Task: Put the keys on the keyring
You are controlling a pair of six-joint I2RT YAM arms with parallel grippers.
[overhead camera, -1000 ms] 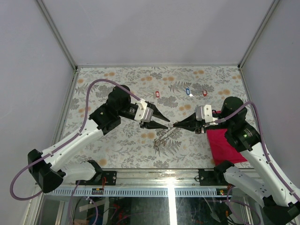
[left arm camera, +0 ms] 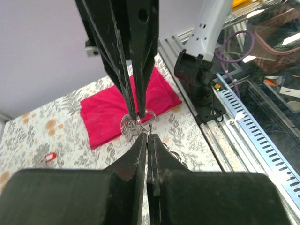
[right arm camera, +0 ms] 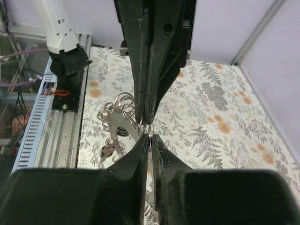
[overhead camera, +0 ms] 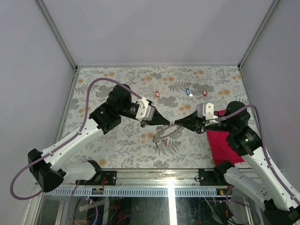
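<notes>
Near the middle of the table, my two grippers meet tip to tip at a grey band edged with wire loops. My left gripper is shut, the band's fine wire (left arm camera: pixel 150 127) at its fingertips. Facing it, my right gripper has its fingers slightly apart, with thin wire (right arm camera: pixel 150 132) at their tips. In the left wrist view, a small gap shows between the right fingers. Below the tips hang a cluster of wire loops (right arm camera: pixel 123 104) and one long, flat grey band, bent in a curve. Just how the wires pass through each other is unclear.
On the table's far side lie a red tag (overhead camera: pixel 157 94), a blue tag (overhead camera: pixel 188 91) and another red tag (overhead camera: pixel 205 93). A red cloth (overhead camera: pixel 222 147) lies at the right, under the right arm. The left part of the patterned table (overhead camera: pixel 105 150) is clear.
My left gripper was open about a second ago and has closed at the band. The hanging band has spread into a wider loop. My right gripper has barely shifted.
</notes>
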